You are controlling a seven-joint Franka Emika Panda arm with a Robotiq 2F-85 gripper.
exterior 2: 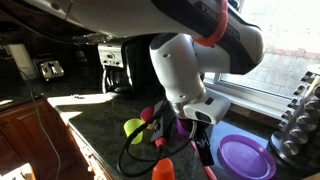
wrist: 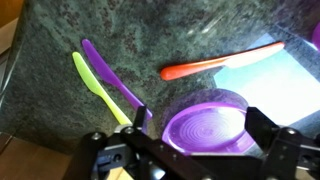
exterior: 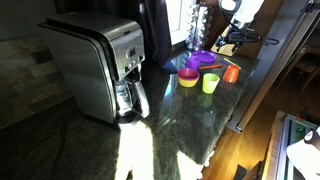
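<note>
In the wrist view my gripper stands open above the dark counter, nothing between its fingers. Below it lies a purple plate (wrist: 207,128), partly covered by the right finger. An orange knife (wrist: 220,61) rests beyond the plate, one end over a bright patch. A yellow-green knife (wrist: 98,85) and a purple knife (wrist: 112,75) lie side by side at the left, their lower ends close to the left finger. Exterior view 1 has the gripper (exterior: 238,41) small at the far end of the counter, near the orange cup (exterior: 231,73) and the purple plate (exterior: 207,57).
A green cup (exterior: 210,83), a purple cup (exterior: 193,63) and stacked pink and yellow bowls (exterior: 188,78) stand along the counter. Nearer is a coffee maker (exterior: 108,70). A spice rack (exterior 2: 298,120) stands by the window. The counter's front middle is clear.
</note>
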